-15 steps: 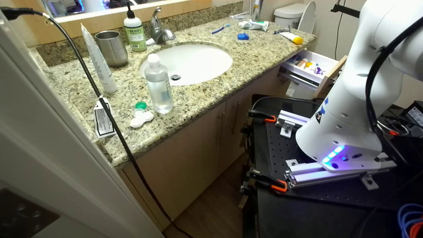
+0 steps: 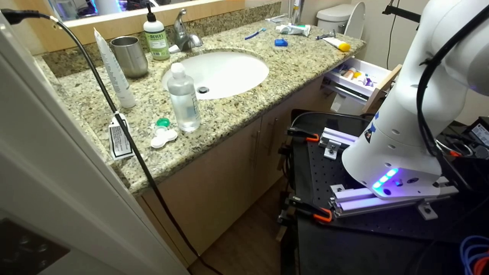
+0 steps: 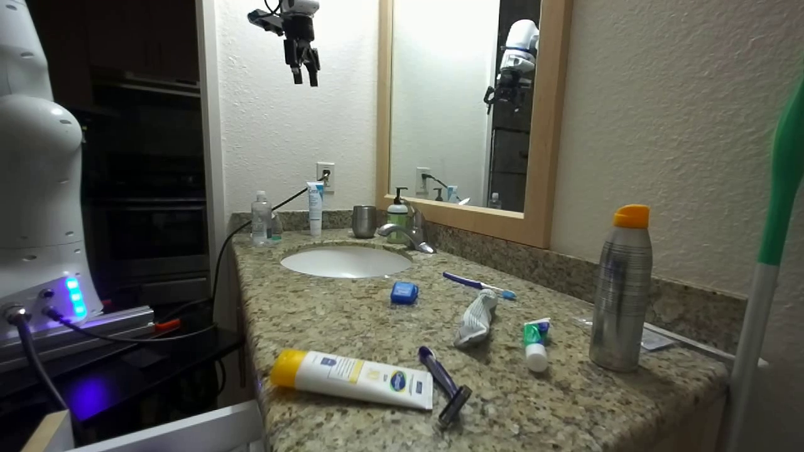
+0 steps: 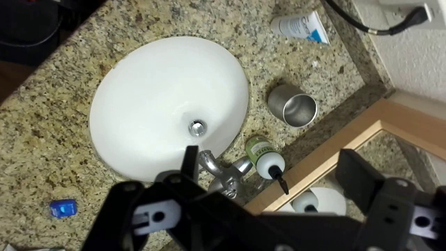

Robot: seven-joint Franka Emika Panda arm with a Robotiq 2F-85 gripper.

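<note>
High above the counter and sink, my gripper (image 3: 304, 81) hangs with its fingers pointing down. In the wrist view the fingers (image 4: 360, 180) stand wide apart with nothing held, so the gripper is open. Below it lie the white sink basin (image 4: 138, 104), the chrome faucet (image 4: 225, 175) and a green-labelled soap bottle (image 4: 261, 148) with a black pump. A steel cup (image 4: 284, 100) stands near the mirror corner, and a white tube (image 4: 297, 25) is upright beyond it. In exterior view 1, a clear bottle (image 2: 185, 105) stands beside a contact lens case (image 2: 162, 136), whose green cap is flipped aside.
On the counter's other end are blue floss (image 3: 404, 293), a toothbrush (image 3: 475, 283), a yellow-capped tube (image 3: 354, 376), a razor (image 3: 445, 384) and a tall spray can (image 3: 622, 294). An open drawer (image 2: 387, 87) juts out below. A black cable (image 2: 114, 110) crosses the corner.
The arm's upper links and their black cable have shifted slightly in exterior view 1. Nothing on the counter has moved.
</note>
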